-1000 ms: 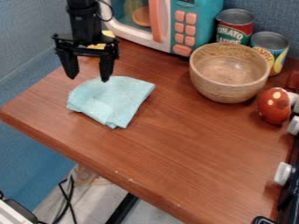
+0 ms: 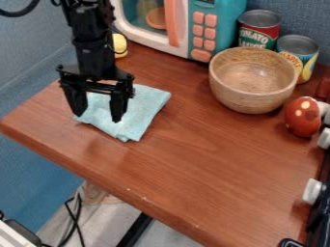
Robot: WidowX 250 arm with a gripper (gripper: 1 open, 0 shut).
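My black gripper [image 2: 98, 108] is lowered over a pale blue folded cloth [image 2: 139, 123] on the left part of the wooden table. Its two fingers point down and stand apart, one near the cloth's left edge, the other over its middle. I cannot tell whether the fingertips touch the cloth.
A toy microwave [image 2: 194, 29], two cans [image 2: 258, 34] and a wooden bowl [image 2: 249, 95] stand at the back right. A red-and-white round object [image 2: 303, 117] and a dark appliance [image 2: 315, 193] line the right edge. The table's front middle [image 2: 194, 183] is clear.
My gripper has moved down and slightly toward the front, onto or just over the cloth. The cloth shows no clear movement.
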